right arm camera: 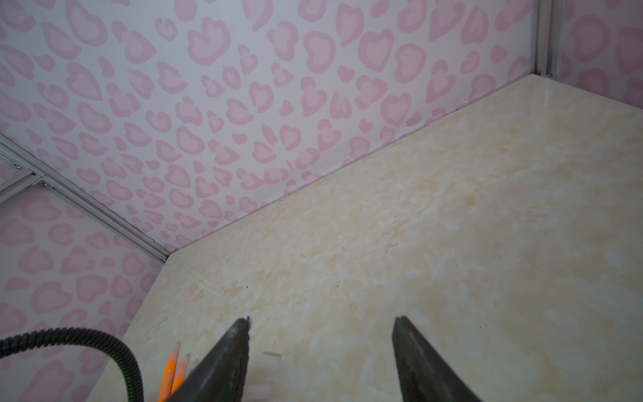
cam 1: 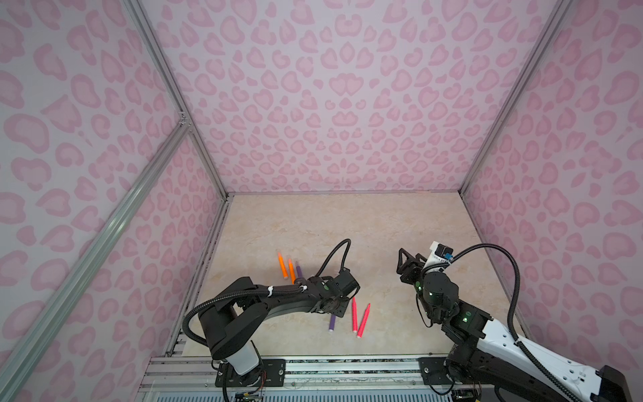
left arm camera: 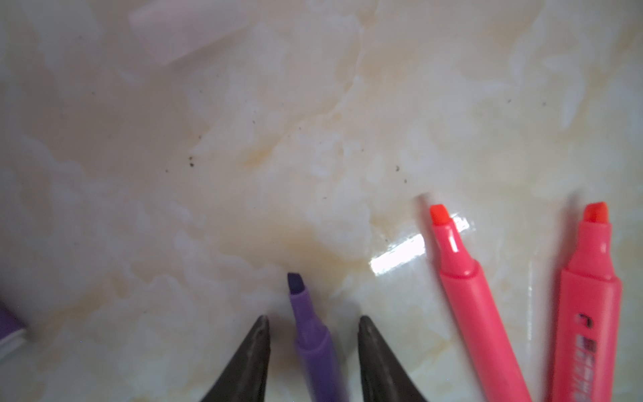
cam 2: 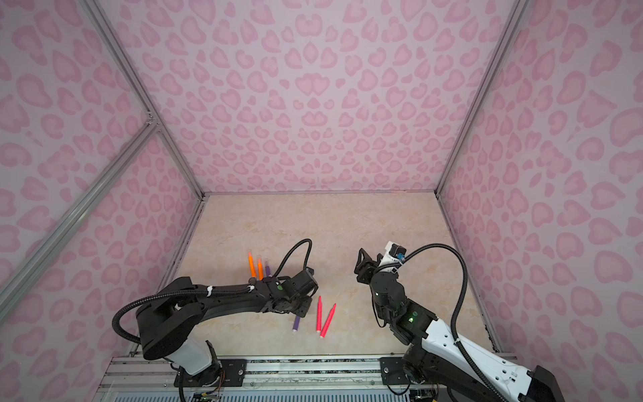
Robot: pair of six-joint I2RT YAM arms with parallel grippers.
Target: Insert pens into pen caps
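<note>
In the left wrist view, an uncapped purple pen lies on the table, dark tip facing away. The fingers of my left gripper stand on either side of it, part open, with a gap on each side. Two uncapped pink pens, one slimmer and one with print, lie to its right. A pale translucent cap is blurred at the top left. My right gripper is open and empty above the table. Two pale translucent pieces, probably caps, show beyond its left finger.
Two orange pens and a second purple pen lie at the left of the table, partly behind the left arm. The table's back half is clear, but two pink pens lie in the space between the arms.
</note>
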